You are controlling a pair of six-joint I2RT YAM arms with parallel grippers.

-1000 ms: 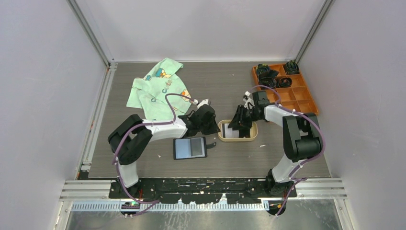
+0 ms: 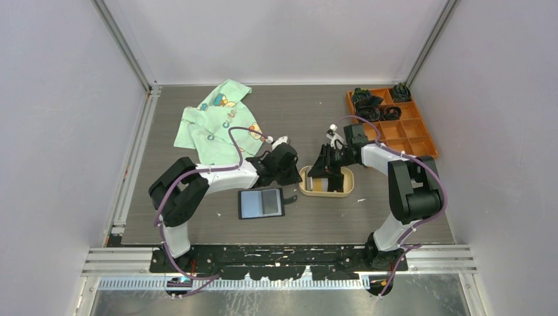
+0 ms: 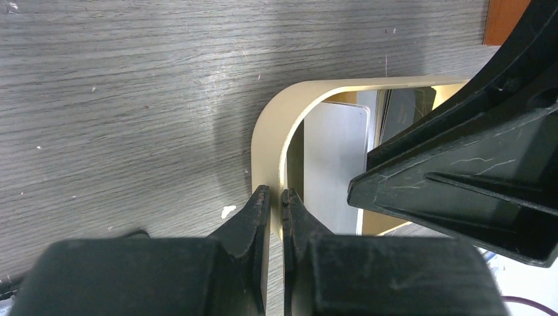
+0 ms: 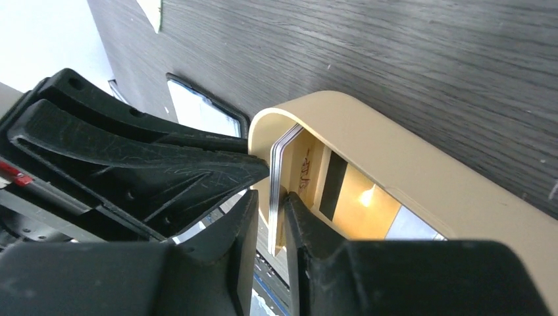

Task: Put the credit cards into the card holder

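A beige oval card holder (image 2: 349, 186) sits right of centre on the table, with cards inside, including a white card (image 3: 329, 164) and a yellow card (image 4: 362, 210). My left gripper is shut on the holder's near end wall. My right gripper reaches down into the holder at its left end, fingers around the thin edge of a card stack (image 4: 283, 151); whether they grip it or stand slightly apart I cannot tell.
An open black case (image 2: 260, 204) lies front left of the holder. A green patterned cloth (image 2: 210, 125) is at back left. An orange compartment tray (image 2: 408, 131) with dark coils stands at back right.
My right gripper has shifted slightly left within the holder, and more yellow shows among the cards than a second ago. The left arm looks unchanged.
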